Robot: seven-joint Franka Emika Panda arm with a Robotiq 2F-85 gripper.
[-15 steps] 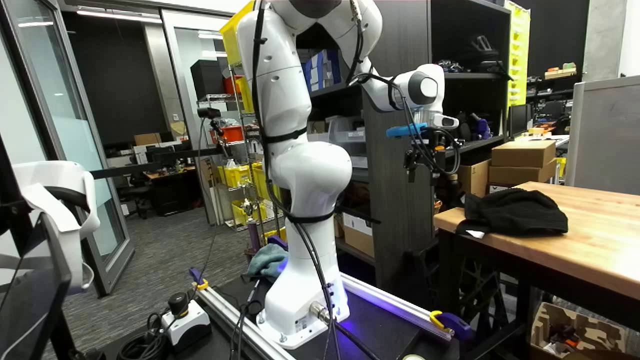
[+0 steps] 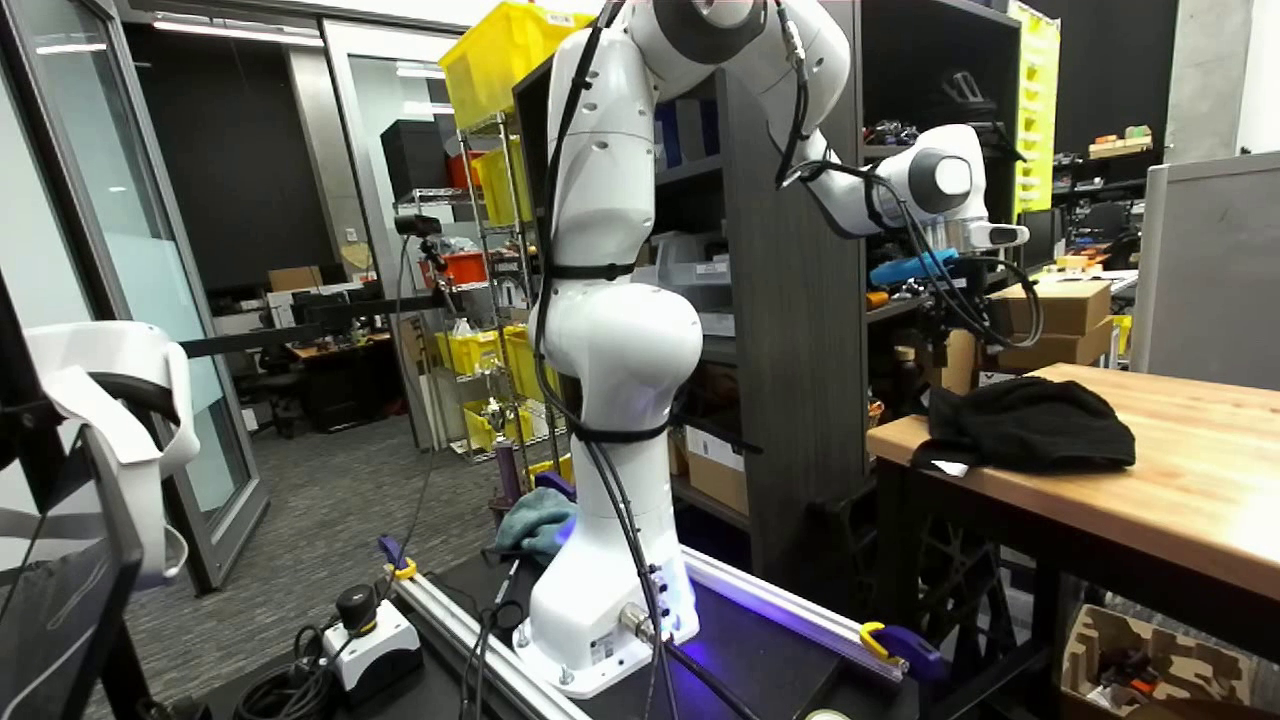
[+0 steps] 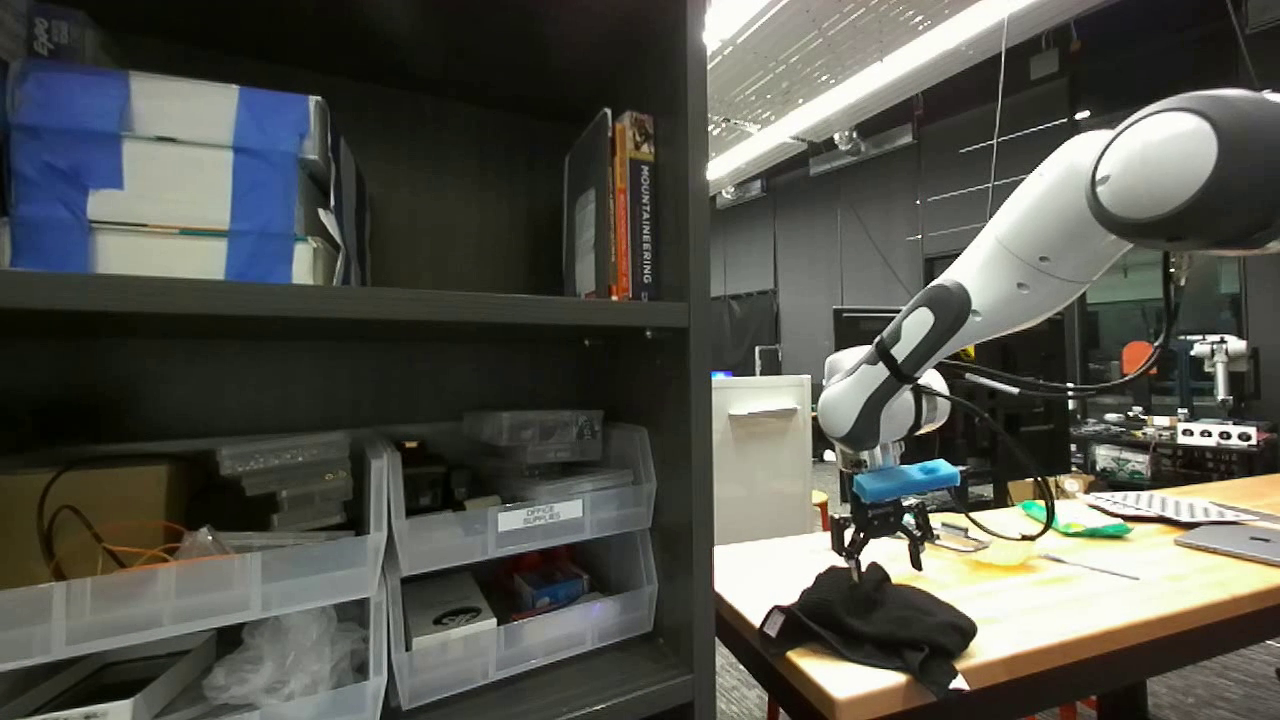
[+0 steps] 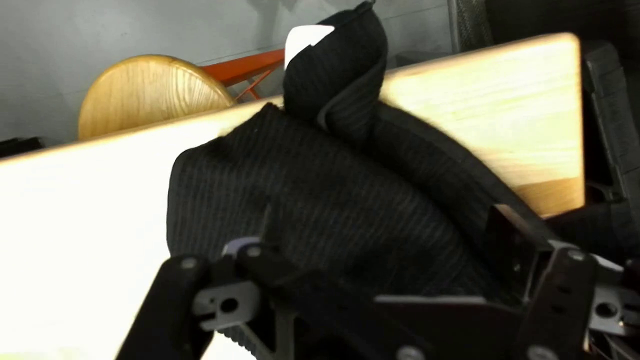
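Observation:
A crumpled black ribbed cloth (image 2: 1032,426) lies at the corner of the wooden table (image 2: 1200,468). In the wrist view the cloth (image 4: 324,186) fills the middle, one folded end reaching past the table edge with a white tag (image 4: 303,39) on it. My gripper is open, its fingers set wide apart over the cloth. In exterior view 2 the gripper (image 3: 885,564) hangs pointing down just above the cloth (image 3: 882,624). Whether a fingertip touches the fabric cannot be told. Nothing shows gripped between the fingers.
A dark shelf unit (image 3: 698,360) with bins stands beside the table. Farther along the tabletop are a green packet (image 3: 1076,518) and a laptop (image 3: 1236,542). A round wooden stool (image 4: 153,93) sits below the table edge. Bare tabletop surrounds the cloth.
The arm has swung right in exterior view 1, from in front of the shelf to above the cloth at the table corner there. The cloth has not moved.

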